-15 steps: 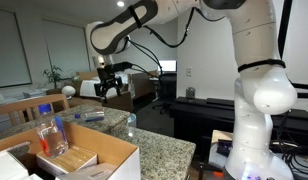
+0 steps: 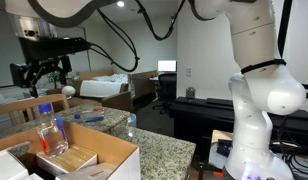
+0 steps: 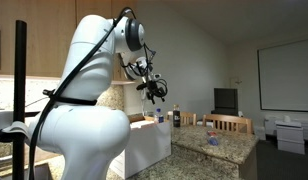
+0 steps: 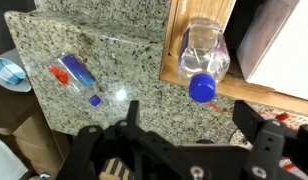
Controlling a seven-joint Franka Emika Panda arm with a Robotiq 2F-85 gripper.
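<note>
My gripper (image 2: 48, 82) hangs open in the air above the cardboard box (image 2: 116, 150), with nothing between its fingers. In the box stands a clear bottle with a blue cap (image 2: 51, 136). The wrist view looks down on this bottle (image 4: 202, 58), its cap just beyond the gap between my fingers. A second clear bottle (image 4: 78, 74) is out on the granite counter, away to the left there, lying on its side. In exterior view 2 the gripper (image 3: 154, 94) is well above the pale box (image 3: 146, 147).
White boxes (image 2: 8, 166) fill part of the cardboard box beside the bottle. A blue-and-white item (image 4: 9, 72) lies near the counter's left edge in the wrist view. Wooden chairs (image 3: 230, 122) stand behind the counter. Bare counter (image 2: 166, 152) lies right of the box.
The bottles and box have not moved.
</note>
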